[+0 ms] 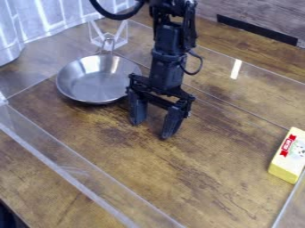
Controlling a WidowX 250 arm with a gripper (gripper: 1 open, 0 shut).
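My black gripper (156, 113) hangs low over the middle of the wooden table, open, its two dark finger assemblies spread apart. I see nothing clearly between them, though the dark parts are hard to make out. A steel pan (89, 77) lies just left of the arm, its handle pointing to the back.
A pale yellow block (286, 158) with a red-and-white label lies at the right edge. A pale wire or plastic piece stands behind the pan, and a white translucent object is at the top left. The front and right-middle of the table are clear.
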